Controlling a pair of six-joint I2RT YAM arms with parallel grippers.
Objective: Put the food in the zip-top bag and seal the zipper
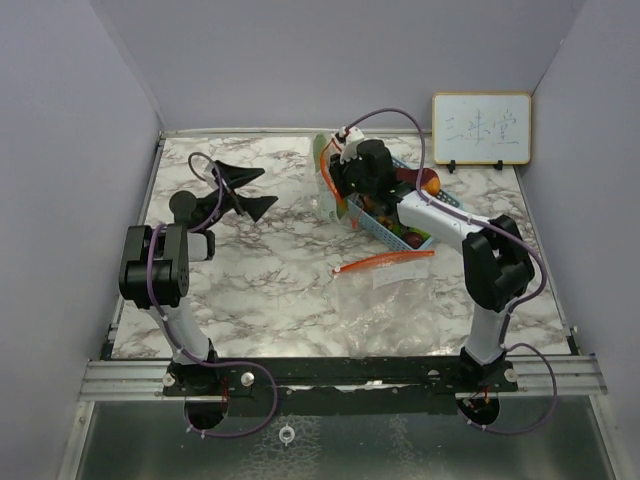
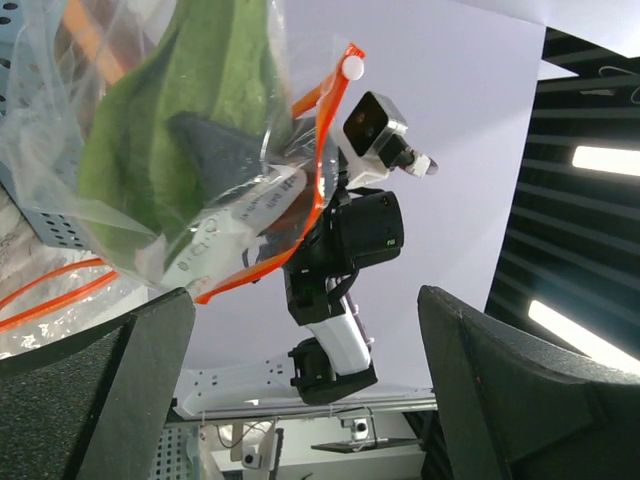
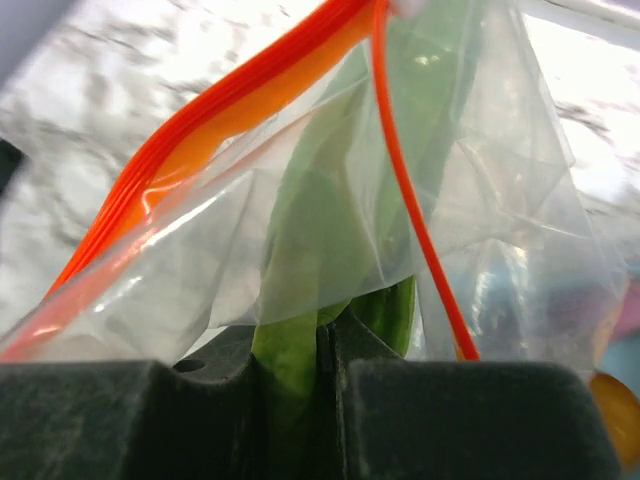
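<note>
A clear zip bag with an orange zipper hangs at the basket's left side, green leafy food inside. My right gripper is shut on the green food at the bag's mouth; in the right wrist view dark fingertips press round it, under the plastic. My left gripper stands open to the left, apart from the bag, nothing between its fingers. A second bag with an orange zipper lies flat at the front right.
A blue perforated basket holds assorted food behind my right arm. A whiteboard stands at the back right. The left tabletop is clear.
</note>
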